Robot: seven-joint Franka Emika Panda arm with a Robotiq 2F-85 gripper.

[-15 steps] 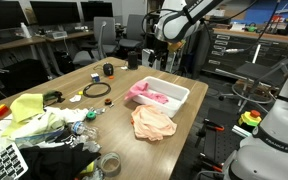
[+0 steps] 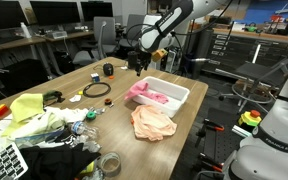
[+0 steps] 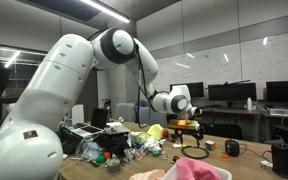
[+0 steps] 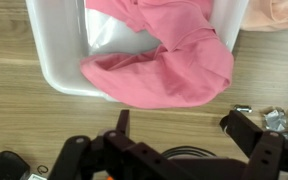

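Note:
A pink cloth point(image 2: 156, 92) lies rumpled in the white bin point(image 4: 56, 70) on the wooden table. One part of the cloth point(image 4: 169, 75) drapes over the bin's edge in the wrist view. My gripper is open, its dark fingers wide apart with nothing between them. From above, the fingertips appear beside the bin's edge, over bare wood. In exterior view 1 the gripper point(image 2: 141, 69) hangs beyond the bin, above the table. A peach cloth point(image 2: 152, 124) lies on the table in front of the bin.
A black cable coil point(image 2: 96, 90) and several small items lie left of the bin. Clear plastic, dark fabric and a yellow cloth point(image 2: 27, 106) clutter the table's left side. A tape roll point(image 2: 109, 163) lies near the front. Bare wood shows right of the peach cloth.
In exterior view 1 the arm and gripper have swung left, from beyond the bin's middle toward its left side. The cloths and bin have stayed in place.

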